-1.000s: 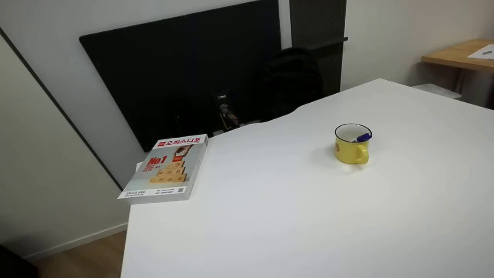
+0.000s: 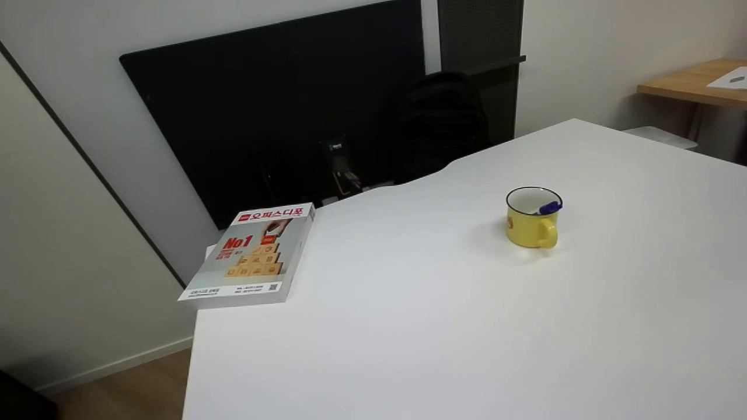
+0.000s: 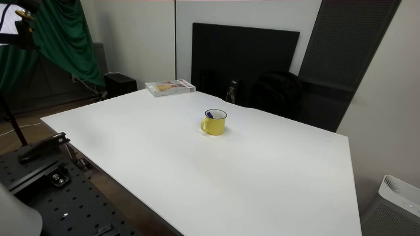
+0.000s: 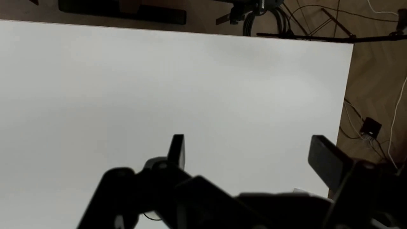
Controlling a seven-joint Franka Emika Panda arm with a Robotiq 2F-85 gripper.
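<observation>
A yellow mug [image 2: 526,231] with a dark rim stands upright on the white table [image 2: 392,315]. Inside it leans a purple-capped pen [image 2: 550,207], its cap poking over the rim by the handle. In exterior view 2 the same mug [image 3: 215,126] sits near the table's middle. Only the wrist view shows my gripper; its two fingers are wide apart, bare table below and nothing between them. A thin dark curve of a rim, probably the mug's, peeks out under the gripper body at the bottom; the rest is hidden there.
A thick book [image 2: 245,259] lies flat at the table's far corner, well apart from the mug. A black backpack [image 2: 441,119] and a dark panel [image 2: 280,105] stand behind the table. Most of the tabletop is clear.
</observation>
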